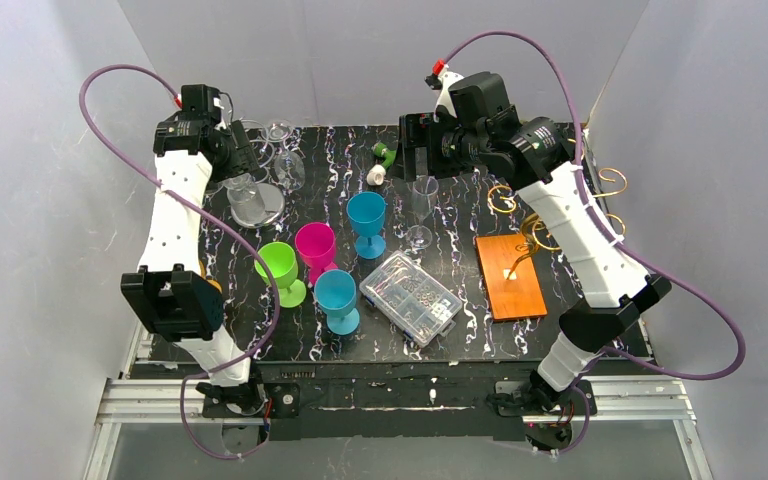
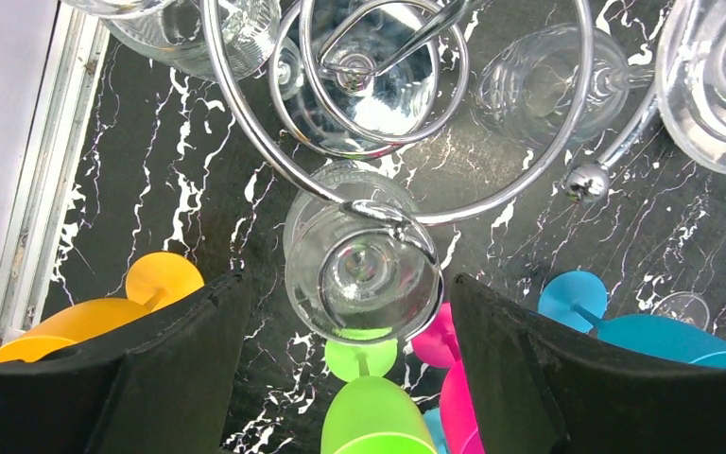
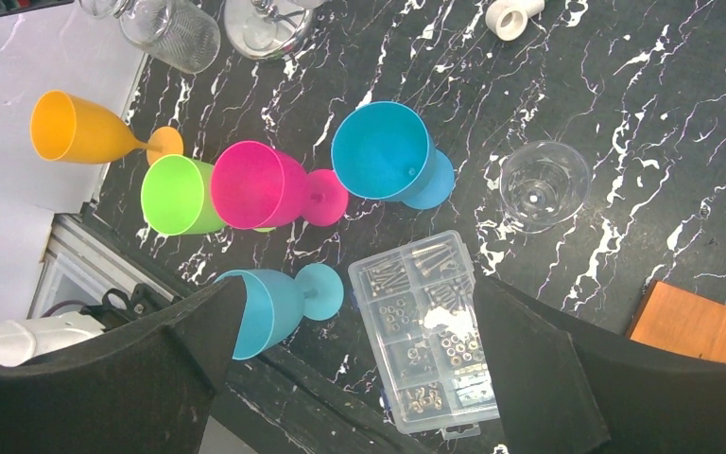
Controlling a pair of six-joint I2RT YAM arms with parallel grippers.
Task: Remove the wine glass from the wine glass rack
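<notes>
A chrome spiral wine glass rack [image 2: 520, 194] holds several clear glasses upside down. One wine glass [image 2: 364, 284] hangs from the front of its coil, between the open fingers of my left gripper and touched by neither in the left wrist view. From above, that gripper [image 1: 243, 158] hides part of the rack, whose round base [image 1: 272, 208] shows below it. Another glass [image 1: 290, 168] hangs on the rack's right side. Over the middle of the table, my right gripper [image 1: 413, 150] is open and empty, well away from the rack.
Green [image 1: 280, 265], pink [image 1: 315, 245] and two blue goblets stand in front of the rack; an orange one [image 3: 80, 128] is at the left edge. A clear glass [image 1: 420, 205] stands mid-table. A parts box [image 1: 410, 300] and wooden block [image 1: 512, 290] lie to the right.
</notes>
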